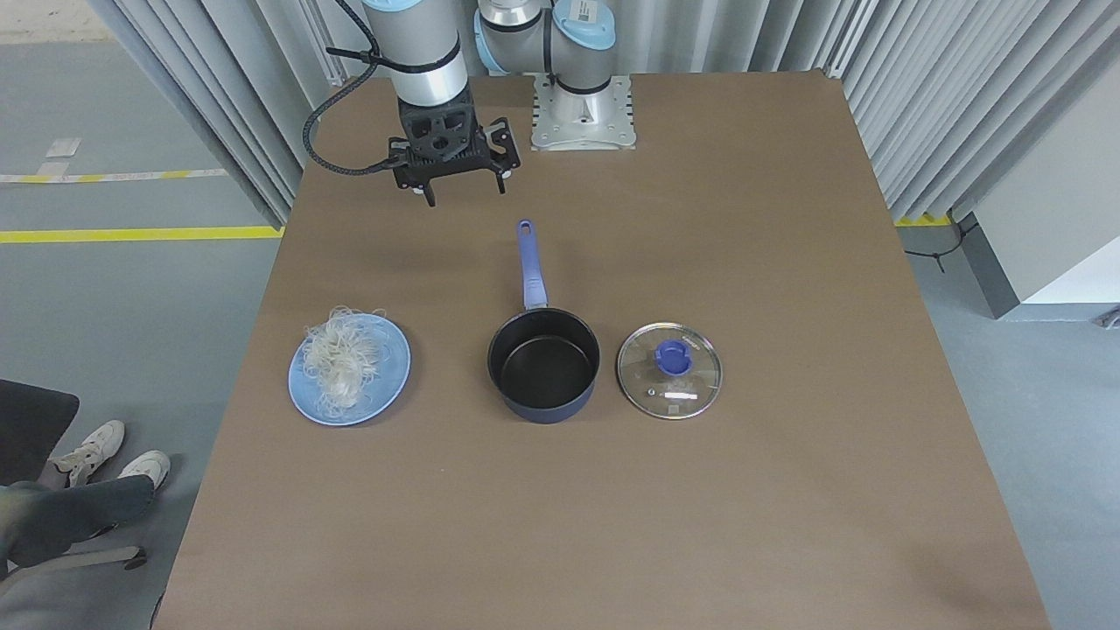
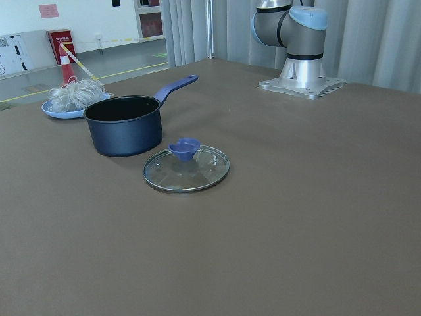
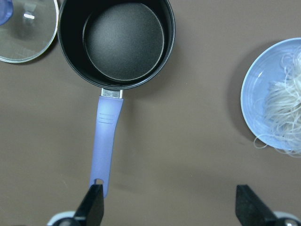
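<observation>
A dark blue pot (image 1: 542, 367) (image 2: 122, 135) (image 3: 123, 42) with a lilac handle (image 1: 531, 268) (image 3: 105, 136) sits mid-table. To its right in the front view lies a glass lid with a blue knob (image 1: 674, 359) (image 2: 184, 150); to its left, a light blue plate (image 1: 383, 373) (image 3: 256, 89) holds white noodles (image 1: 341, 357) (image 2: 75, 95). My gripper (image 1: 466, 195) is open and empty, above the table beyond the handle's end. In the wrist view its fingers straddle a wide span, the handle's tip near one of them.
The robot's base (image 1: 583, 126) stands at the back edge. The brown table (image 1: 787, 493) is clear at the front and right. A person's legs (image 1: 89, 509) are off the table at lower left.
</observation>
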